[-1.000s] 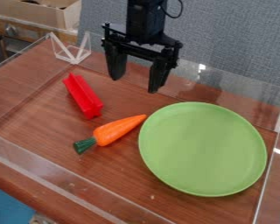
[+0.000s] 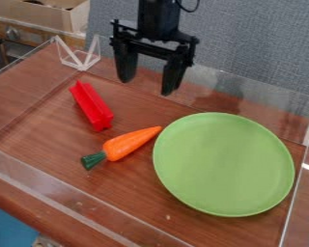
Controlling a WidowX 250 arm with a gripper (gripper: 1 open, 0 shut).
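My black gripper (image 2: 148,75) hangs open over the back of the wooden table, its two fingers wide apart with nothing between them. Below and to its left lies a red rectangular block (image 2: 90,105). An orange carrot (image 2: 126,144) with a green top rests in the middle left, apart from the block. A large green plate (image 2: 223,165) takes up the right side of the table, to the right of the carrot.
Clear low walls and white corner brackets (image 2: 74,58) edge the table (image 2: 119,212). A cardboard box (image 2: 42,16) sits beyond it at the back left. The front left of the tabletop is bare.
The gripper is now a little higher than it was a second ago. The block, carrot and plate have not moved.
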